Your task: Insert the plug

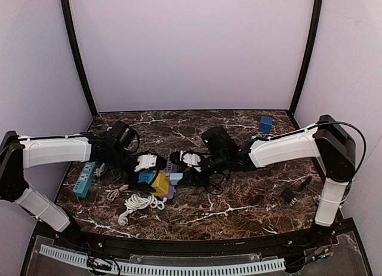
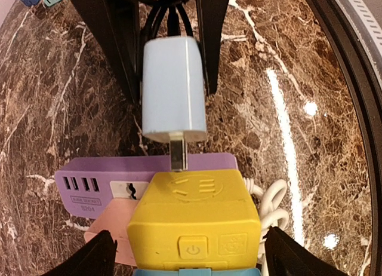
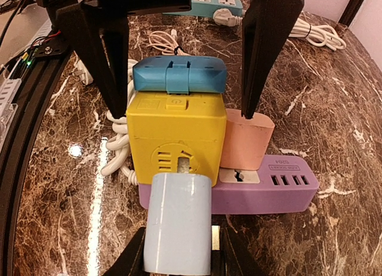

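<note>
My right gripper is shut on a pale blue plug [image 3: 178, 222], its prong pointing at the socket face of a yellow cube adapter; in the right wrist view the prong appears close to that face, contact unclear. Behind the cube is a blue piece [image 3: 179, 73], with a pink block [image 3: 249, 141] and purple power strip [image 3: 262, 198] alongside. My left gripper is part open around the blue and yellow pieces; in its own view its fingers flank the cube's lower end.
White coiled cables [image 1: 143, 204] lie in front. A teal strip [image 1: 84, 179] sits at the left, a blue box [image 1: 266, 123] at the back right and a black plug [image 1: 289, 194] at the right. The front right table is mostly clear.
</note>
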